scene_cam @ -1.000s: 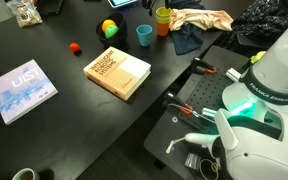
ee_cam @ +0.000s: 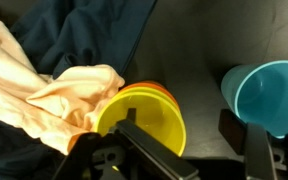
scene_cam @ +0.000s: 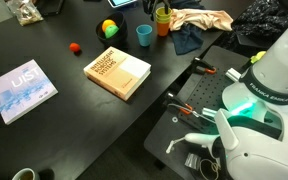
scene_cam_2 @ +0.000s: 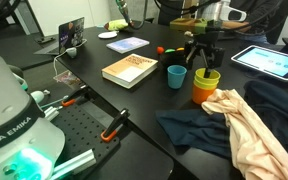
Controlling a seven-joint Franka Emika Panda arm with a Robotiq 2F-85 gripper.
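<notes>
A yellow cup [ee_cam: 147, 112] sits nested in an orange cup [scene_cam_2: 204, 92], both upright on the dark table. Over this stack hangs my gripper [scene_cam_2: 206, 66], pointing down with its fingers parted. In the wrist view one finger [ee_cam: 119, 150] overlaps the yellow cup's opening and the other finger [ee_cam: 246, 145] stands outside its right rim, in front of the blue cup [ee_cam: 271, 95]. The near wall of the yellow cup lies across the gap between the fingers; no grip on it shows. How deep the first finger reaches is unclear.
Beside the stack lie a peach cloth [scene_cam_2: 246, 125] and a dark cloth [scene_cam_2: 194, 130]. A black bowl [scene_cam: 111, 32] with colored balls, a thick book [scene_cam: 117, 72] and a tablet [scene_cam_2: 266, 60] are nearby. Open table lies left of the book.
At the top edge of exterior view 1, my gripper has shifted slightly right and over the cup stack. The cups, books and cloths appear unmoved.
</notes>
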